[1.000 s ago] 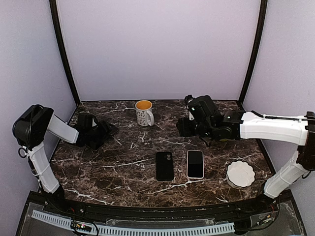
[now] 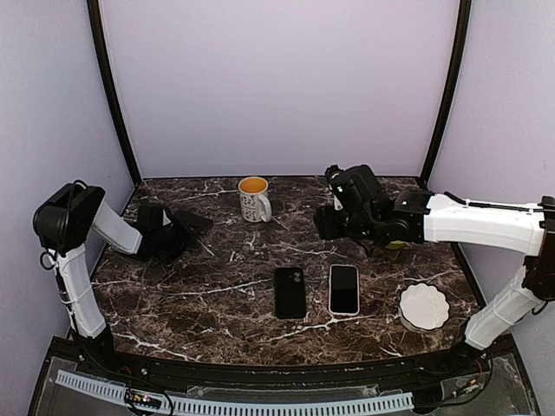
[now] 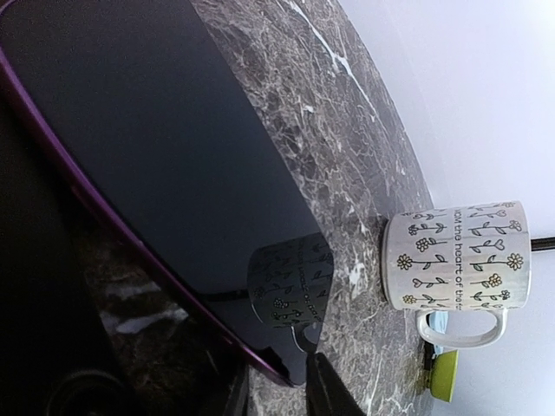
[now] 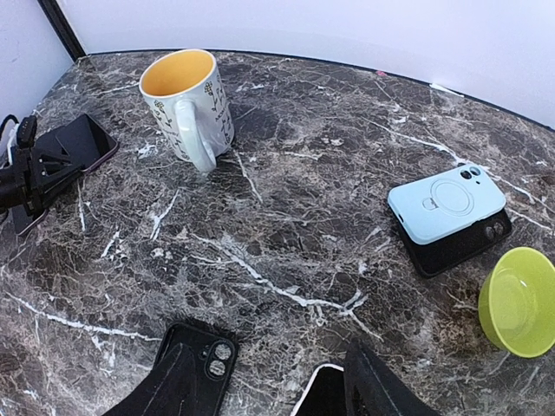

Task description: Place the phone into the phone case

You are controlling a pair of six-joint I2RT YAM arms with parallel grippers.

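My left gripper (image 2: 178, 238) is low at the table's left, at a dark phone (image 3: 156, 147) with a purple rim; its fingertips touch or nearly touch the rim's end, and whether they grip it is unclear. A black case or phone (image 2: 290, 293) with camera openings lies at the front middle, beside a phone (image 2: 343, 289) with a black face and light rim. My right gripper hangs above the right side, fingers apart with nothing visible between them. A light-blue phone or case (image 4: 442, 199) rests on a black one (image 4: 460, 251) at back right.
A patterned mug (image 2: 253, 201) stands at back middle, a green cup (image 4: 516, 303) at the right and a white round dish (image 2: 423, 305) at front right. The middle of the marble table (image 2: 217, 303) is mostly clear.
The left arm has shifted slightly right, and the dark phone at its gripper shows further right. The right arm has risen very slightly.
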